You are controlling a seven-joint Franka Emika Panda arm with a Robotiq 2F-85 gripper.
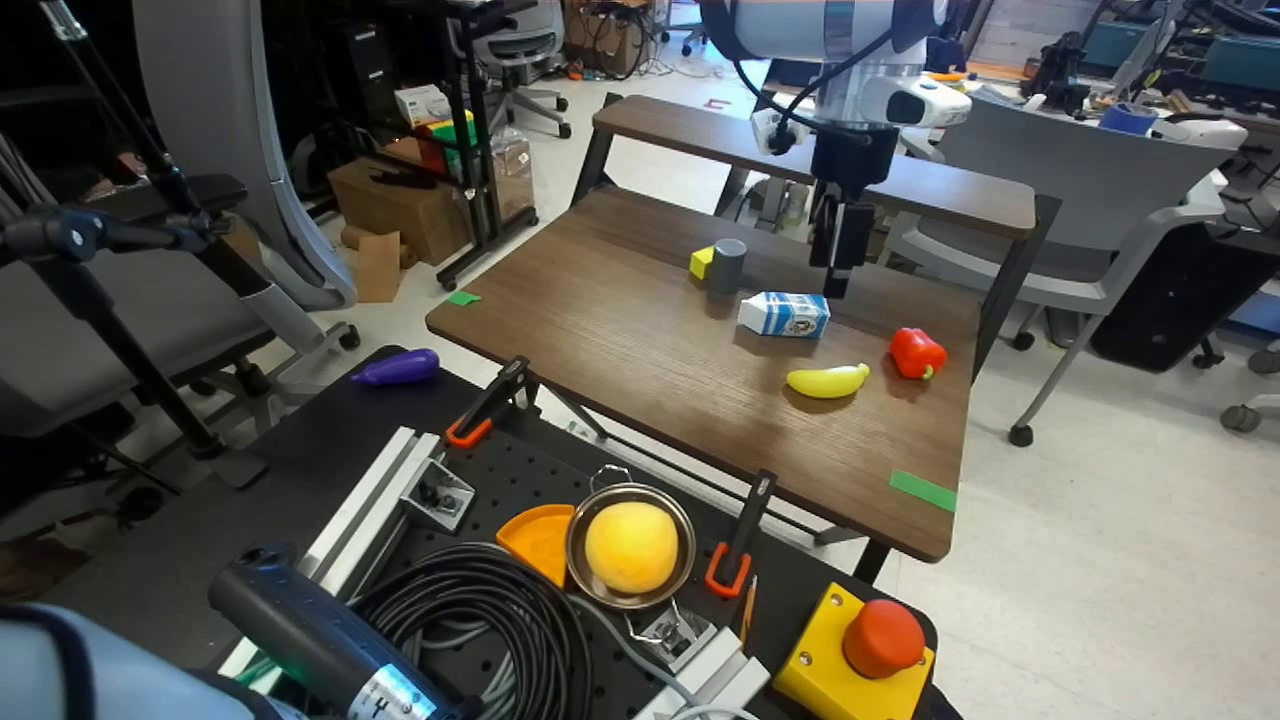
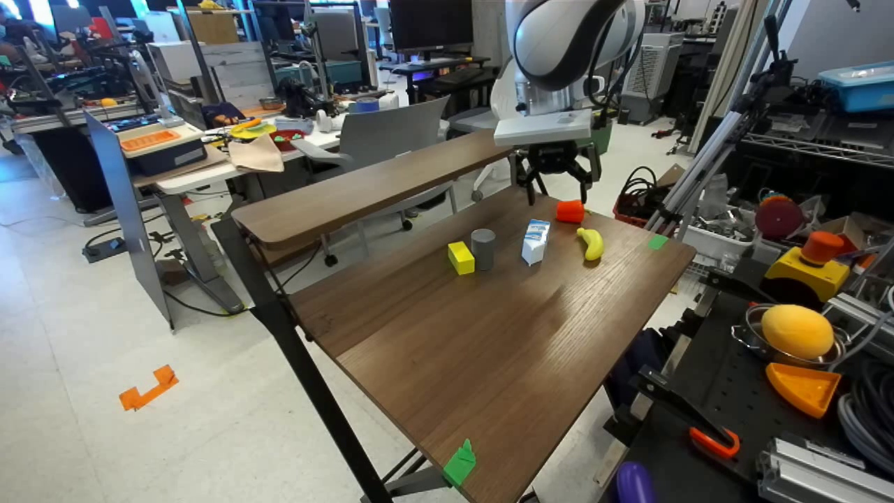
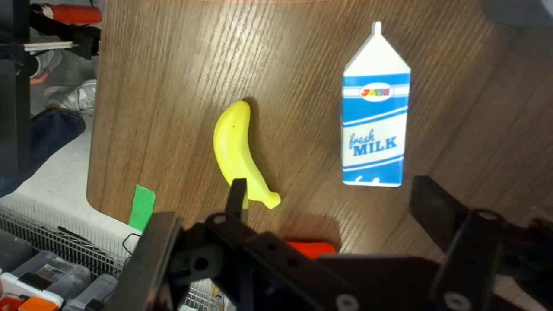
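Above the back part of the brown table my gripper stands open, its two fingers wide apart with nothing between them. A blue-and-white milk carton [image 1: 786,314] lies on its side just in front of and below the fingertips. In the wrist view the carton [image 3: 374,124] points away from the fingers. The yellow banana [image 3: 239,153] lies left of the carton; one finger [image 3: 237,194] overlaps its stem end in that view. A red pepper [image 1: 917,354] rests near the banana, mostly hidden behind the gripper in the wrist view.
A grey cylinder [image 1: 726,265] and a yellow block [image 2: 461,258] stand close together on the table. A raised shelf [image 1: 768,150] runs along the back edge. The table's front left is bare. On the black bench sits a metal pan [image 1: 579,564] with a yellow ball.
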